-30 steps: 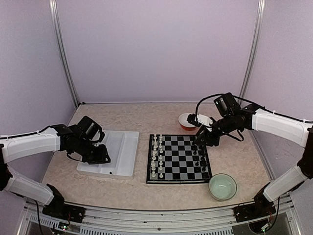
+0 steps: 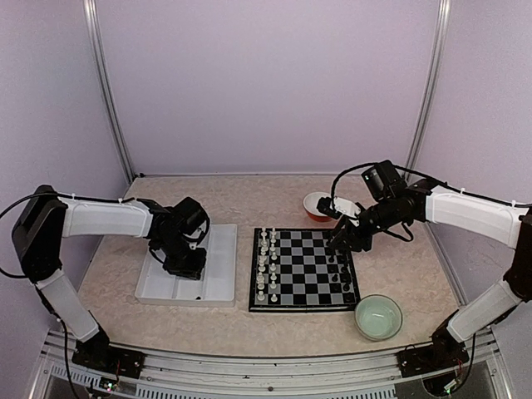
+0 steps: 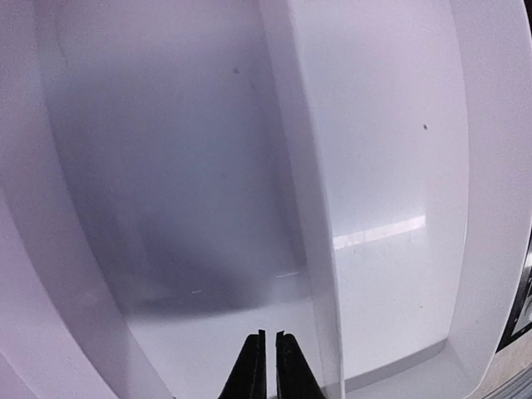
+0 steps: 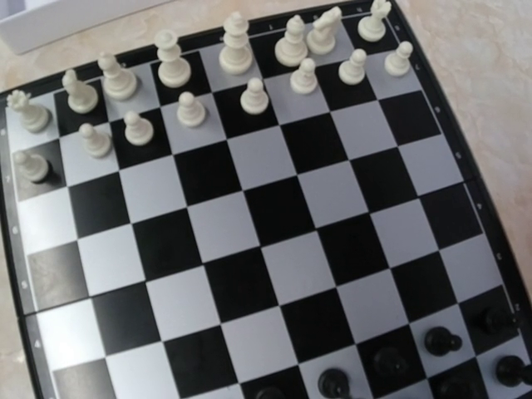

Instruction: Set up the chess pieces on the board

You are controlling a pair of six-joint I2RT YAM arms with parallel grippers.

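Note:
My left gripper (image 2: 196, 275) is over the white divided tray (image 3: 301, 141). In the left wrist view its fingers are drawn close together, leaving a narrow gap with nothing visible in it. Its small dark fingertips are near the tray's front edge. Two rows of white pieces (image 4: 170, 60) stand along the left side of the chessboard (image 2: 298, 270). Several black pieces (image 4: 440, 341) are at its right side, partly cut off in the right wrist view. My right gripper (image 2: 357, 243) hangs over the board's far right corner, its fingers indistinct.
A green bowl (image 2: 378, 317) sits by the board's near right corner. Behind the board is a red and white bowl (image 2: 316, 204), close to the right arm. The middle of the board is empty, and bare table shows in front of the tray and behind it.
The left gripper moved right over the tray. Its fingers closed on nothing and missed the small dark piece near the front edge. The tray shifted slightly. The right arm barely moved.

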